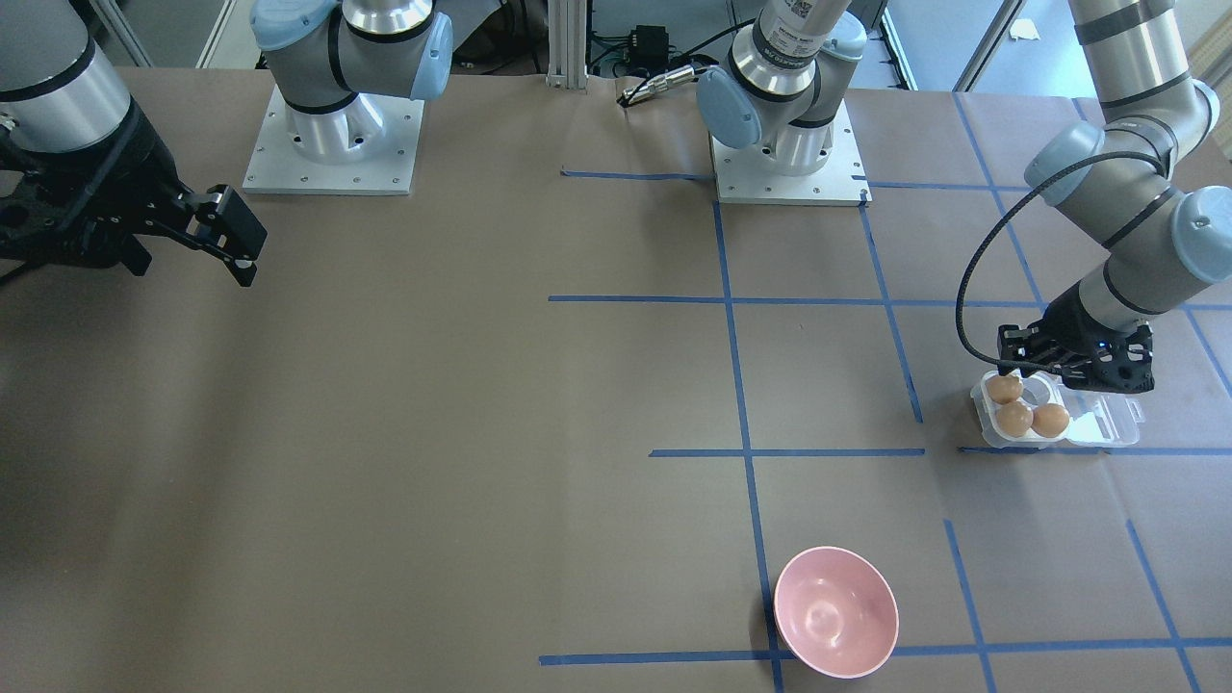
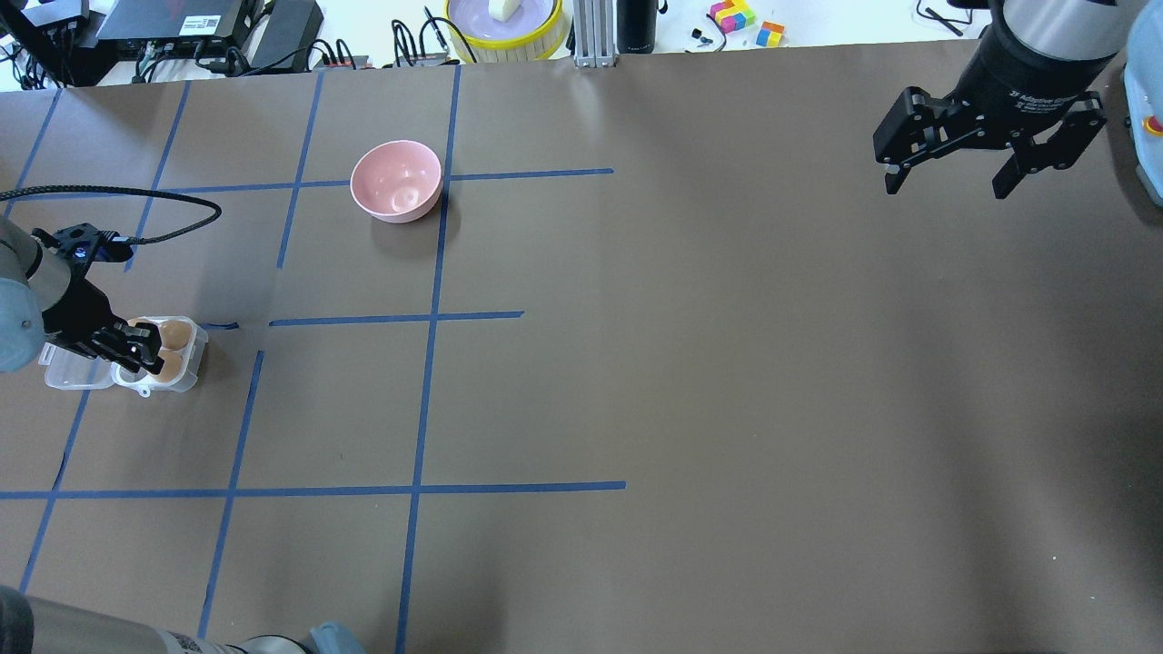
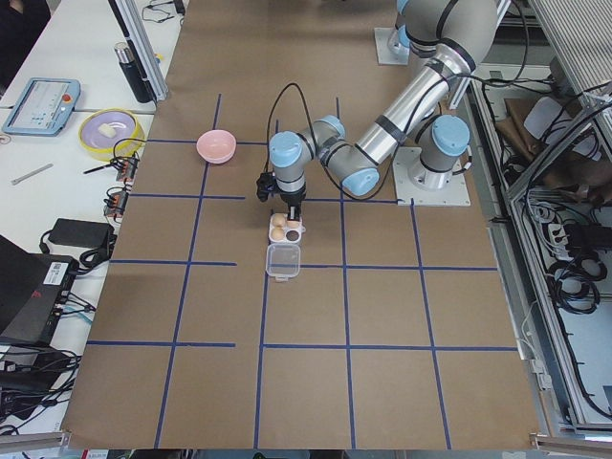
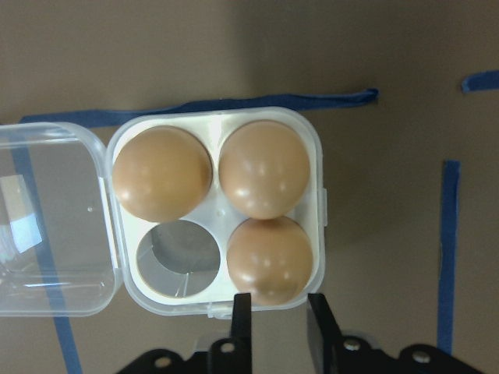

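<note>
A clear egg box (image 4: 132,293) with its lid (image 4: 47,288) folded open lies on the table. Three brown eggs (image 4: 162,173) fill three of its cups; the near-left cup (image 4: 178,259) is empty in the left wrist view. My gripper sits at the box's near edge, just behind the near-right egg (image 4: 270,257), its fingers apart with nothing seen between them. In the front and top views it is over the box, partly hiding it.
A pink bowl (image 1: 834,612) stands apart on the taped table. Another black gripper (image 1: 196,231) hangs over the opposite side, and other arm bases stand along one edge. The middle of the table is clear.
</note>
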